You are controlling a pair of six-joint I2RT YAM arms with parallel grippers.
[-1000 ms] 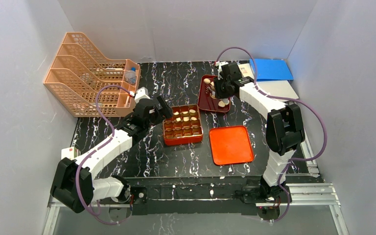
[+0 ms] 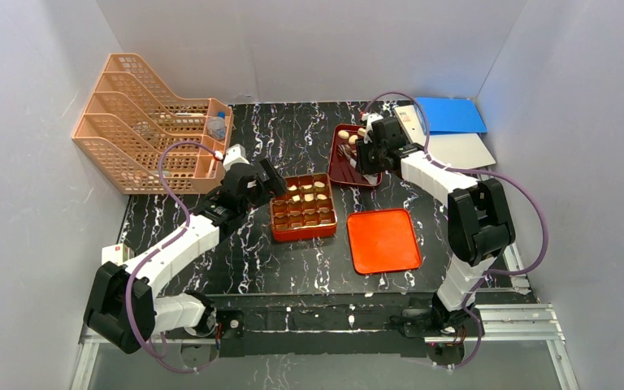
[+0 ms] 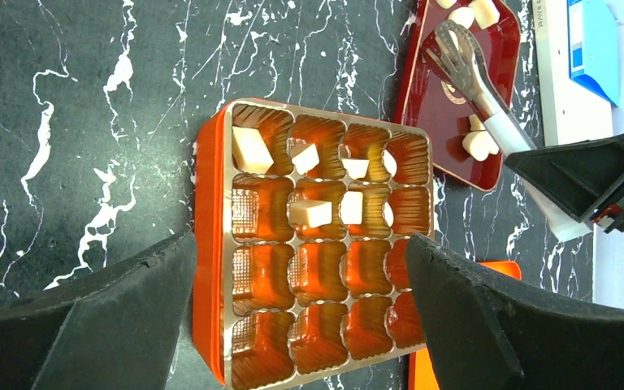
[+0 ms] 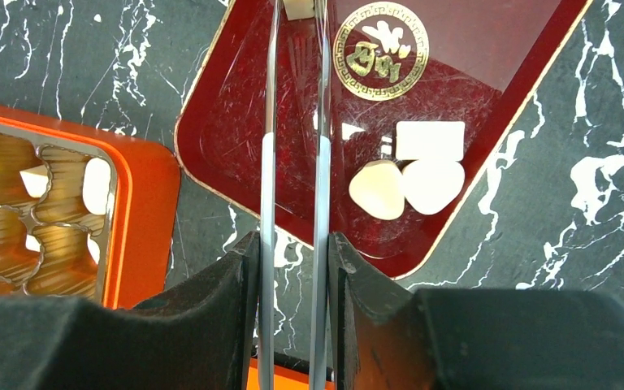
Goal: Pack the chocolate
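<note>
My right gripper is shut on shiny metal tongs, whose two arms reach over the dark red tray. A pale chocolate piece shows between the tong arms at the top edge; I cannot tell whether they pinch it. Three more white chocolates lie in the near corner of the tray. The orange box holds a gold divided insert, with white chocolates in several cells of its far two rows and its near cells empty. Above this box my left gripper stands open with nothing between its fingers.
An orange lid lies flat right of the box. The tan rack stands back left, with a bottle in it. A blue folder and white boards lie back right. Clear table lies in front of the box.
Over the last second the right gripper has shifted slightly right and towards the front with the tongs, which now cover part of the tray's near corner. The left arm has not moved.
</note>
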